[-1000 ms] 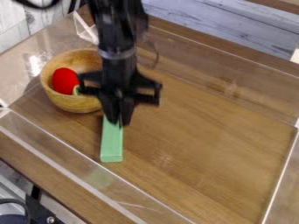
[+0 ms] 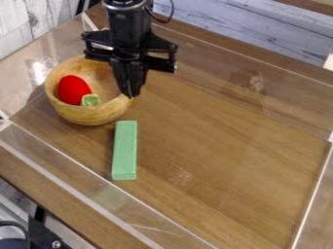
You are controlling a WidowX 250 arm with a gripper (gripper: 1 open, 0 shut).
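My black gripper (image 2: 128, 76) hangs over the right rim of a wooden bowl (image 2: 93, 109) at the upper left; whether its fingers are open or shut is hard to make out. In the bowl lie a red round object (image 2: 73, 88) and a small light green item (image 2: 90, 100). A long green block (image 2: 125, 150) lies on the wooden table (image 2: 221, 165) below the bowl.
The middle and right of the table are bare. A pale plank wall (image 2: 260, 29) runs along the back. A light strip borders the table at the left front and at the right.
My gripper has risen and moved back, away from the green block toward the top of the view, uncovering more of the bowl and the block.
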